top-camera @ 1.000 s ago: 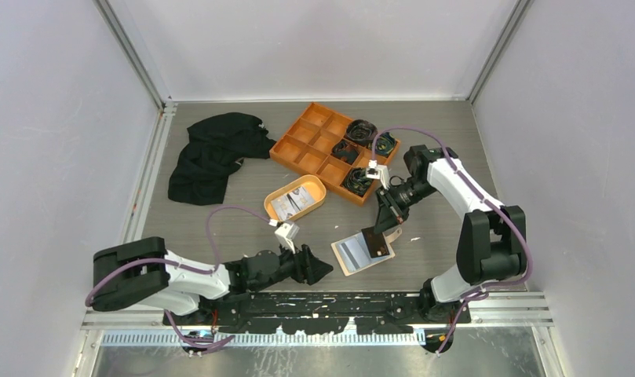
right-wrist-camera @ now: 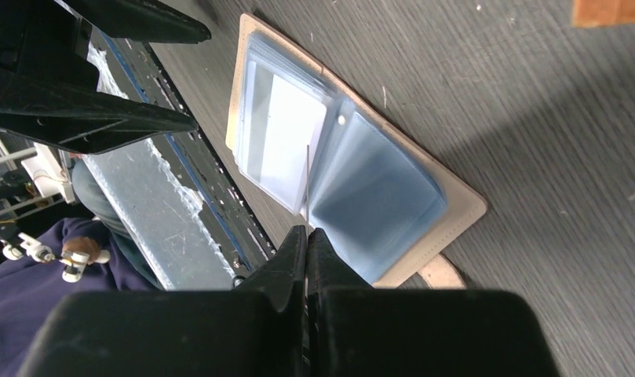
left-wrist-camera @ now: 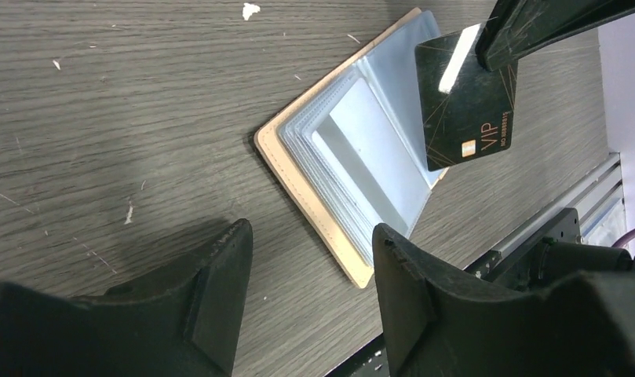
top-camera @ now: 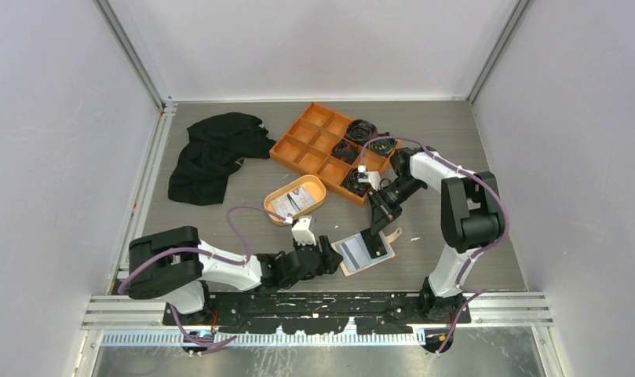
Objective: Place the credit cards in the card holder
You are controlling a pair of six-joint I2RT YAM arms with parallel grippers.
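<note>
The card holder (top-camera: 353, 253) lies open on the table near the front, a beige backing with clear sleeves (left-wrist-camera: 369, 157). My right gripper is shut on a black VIP credit card, held edge-on above the holder's right part; in the right wrist view it shows as a thin line. My left gripper is part open at the holder's left end, nothing between its fingers.
An orange compartment tray (top-camera: 306, 141) with black cables stands at the back. A yellow container (top-camera: 275, 196) holding packets sits left of centre. A black cloth (top-camera: 212, 165) lies at the back left.
My left gripper has moved right and up toward the holder. My right gripper, with the card, has shifted slightly left, and its arm has swung inward.
</note>
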